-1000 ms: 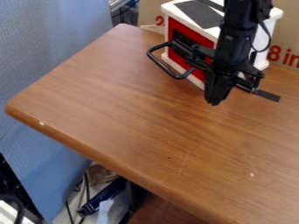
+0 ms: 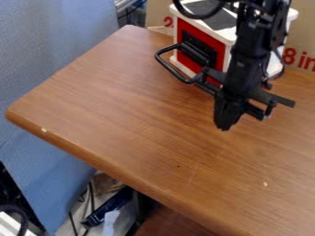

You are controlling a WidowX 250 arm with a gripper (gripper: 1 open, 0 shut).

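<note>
My black gripper (image 2: pixel 229 112) points down over the wooden table (image 2: pixel 123 101), in front of a white-and-red box (image 2: pixel 197 51) at the back right. The box carries a black tubular handle (image 2: pixel 172 68) that sticks out at its front left. The gripper's fingertips sit low, just right of that handle; whether they are open or shut is hard to make out.
The table's left and front-left edges drop off beside a blue partition (image 2: pixel 50 74) and some cables on the floor. Most of the tabletop left and front is clear. Cardboard boxes stand behind.
The arm and gripper have shifted slightly down and toward the front over the last second. The box and handle look unmoved.
</note>
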